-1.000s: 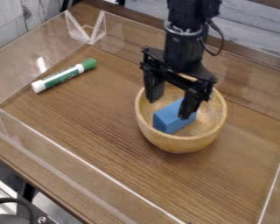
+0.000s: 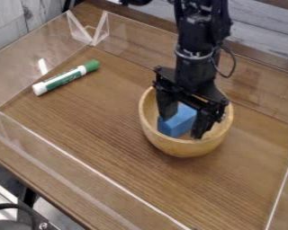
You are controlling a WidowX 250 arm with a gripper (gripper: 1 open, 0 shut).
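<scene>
My black gripper (image 2: 189,99) reaches down from the top into a wooden bowl (image 2: 185,148) at the centre right, its open fingers around a blue block (image 2: 176,120) lying in the bowl. Whether the fingers touch the block I cannot tell; they partly cover it.
A white and green tube (image 2: 65,78) lies at the upper left on the wooden table (image 2: 80,148), near clear walls along the edge. The front and right of the table are clear. A dark cable shows at the bottom left corner.
My gripper has shifted within the bowl, its fingers now lower over the block. The block sits in about the same place in the bowl.
</scene>
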